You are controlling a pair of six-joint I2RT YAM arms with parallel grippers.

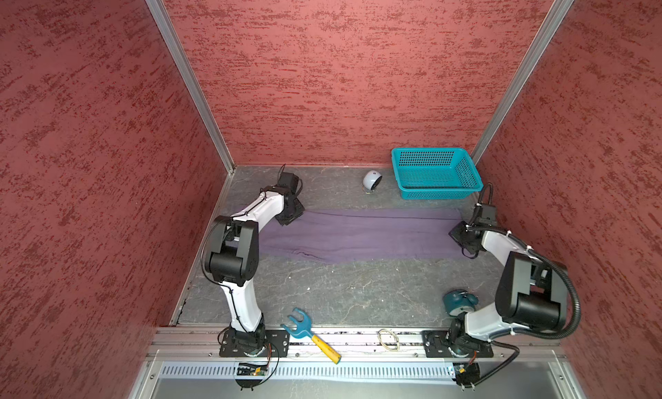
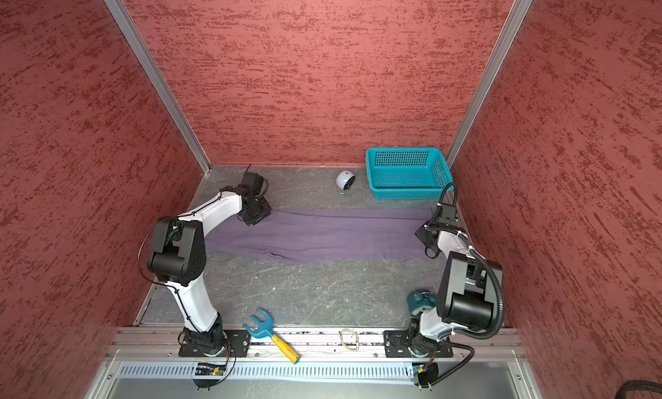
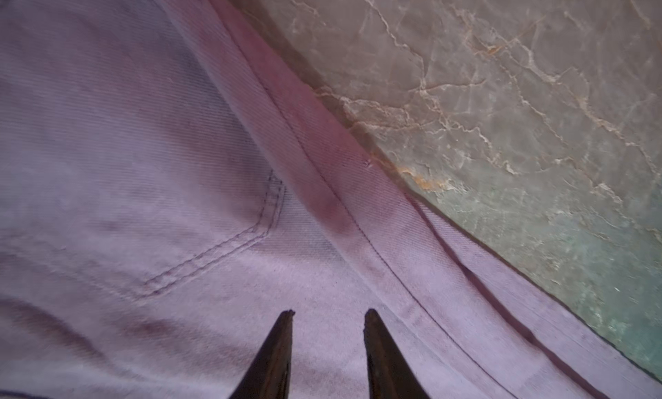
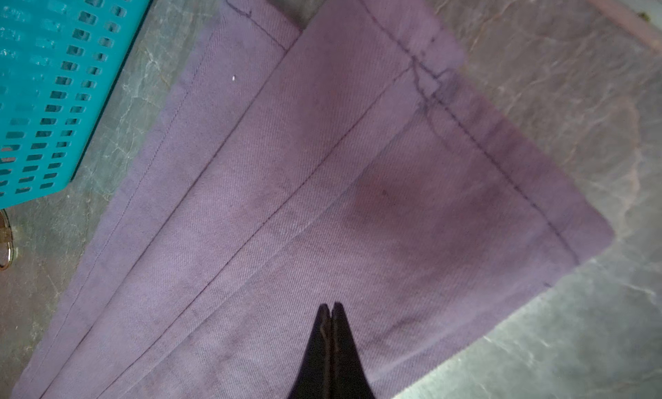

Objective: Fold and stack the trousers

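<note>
Purple trousers (image 1: 372, 237) lie lengthwise across the table, one leg over the other, with the hems at the right end. Their back pocket (image 3: 207, 254) shows in the left wrist view, and the stitched hem (image 4: 510, 171) in the right wrist view. Over the waist end is my left gripper, part open, its two fingertips apart with no cloth between them. Above the hem end, my right gripper is shut, its tips together and nothing showing between them. The left arm hides part of the waist in the top views.
A teal basket (image 1: 438, 193) stands at the back right, a white round device (image 1: 372, 180) left of it. A dark teal object (image 1: 460, 302) sits near the right arm's base. A blue-yellow fork tool (image 1: 310, 333) lies at the front edge. Table in front of the trousers is clear except for the dark teal object, the fork tool and a small pale band at the front edge, right of the fork tool.
</note>
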